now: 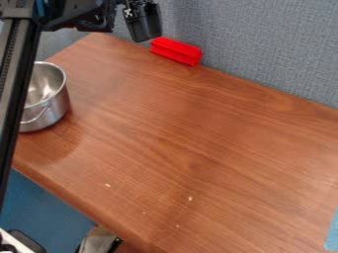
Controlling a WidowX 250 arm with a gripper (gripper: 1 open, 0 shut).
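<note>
My gripper is a dark shape at the top of the view, raised near the back edge of the table; its fingers are too dark and small to read clearly. A red block-like object lies at the back of the wooden table against the grey partition, just right of and below the gripper. A steel pot with a wire handle stands at the left, partly hidden behind the black arm structure.
The wooden table is bare across its middle and right. A grey fabric partition borders its back edge. A light blue patch shows at the lower right edge.
</note>
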